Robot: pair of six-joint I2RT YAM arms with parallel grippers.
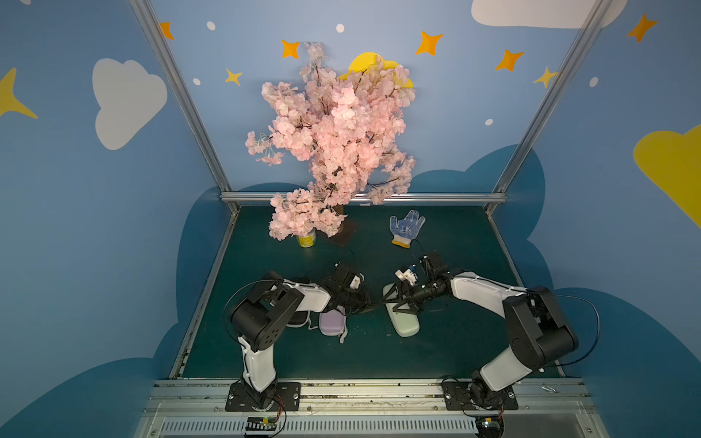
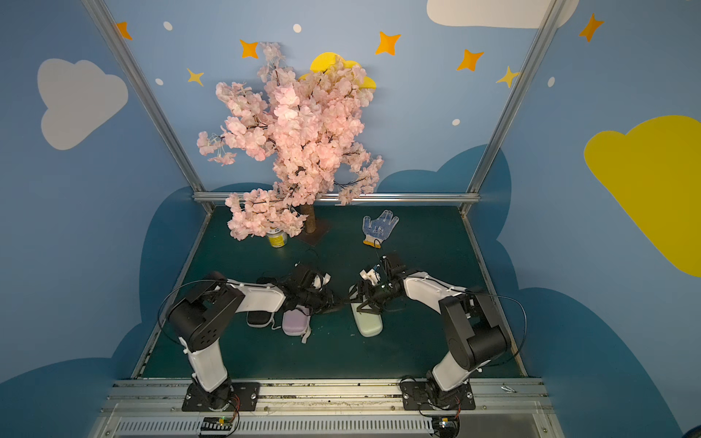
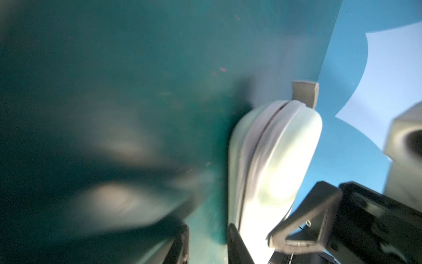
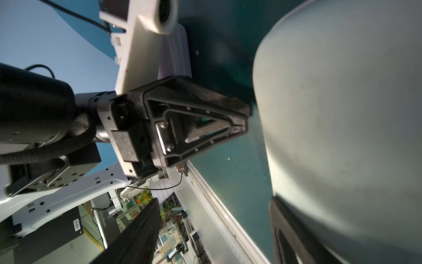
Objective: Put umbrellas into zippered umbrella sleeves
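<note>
The pale green zippered sleeve lies on the table between my arms, its lid folded over. In the left wrist view its grey zipper edges run side by side with a narrow dark seam between them. No umbrella shows. My left gripper is just left of the sleeve, its fingers apart and empty. My right gripper is over the sleeve's far part; in the right wrist view its fingers stand apart, one against or very near the lid.
A purple sleeve and a black sleeve lie left, partly under the left arm. A blue glove lies at the back, and a yellow can stands beneath the pink blossoms. The right front table is clear.
</note>
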